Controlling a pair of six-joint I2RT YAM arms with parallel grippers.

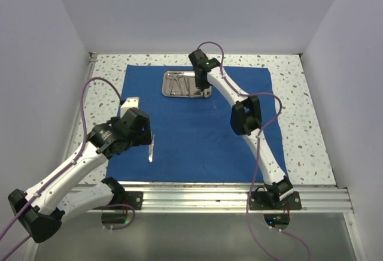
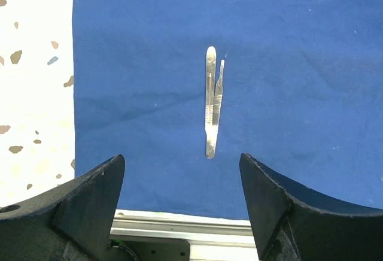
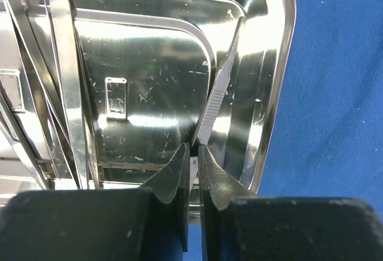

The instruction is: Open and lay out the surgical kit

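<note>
A steel tray (image 1: 173, 94) with several instruments lies at the back of the blue cloth (image 1: 191, 141). My right gripper is over the tray's right end, fingertips close together on or just above a ridged-handled scalpel handle (image 3: 212, 105); whether it holds it is unclear. Long flat instruments (image 3: 69, 75) lie at the tray's left. My left gripper hangs open over the cloth's front left, above two slim steel instruments (image 2: 210, 99) lying side by side, with nothing between its fingers.
A speckled white surface (image 1: 299, 129) borders the cloth, with a metal rail (image 1: 179, 192) along the front and grey walls around. The cloth's middle and right are clear.
</note>
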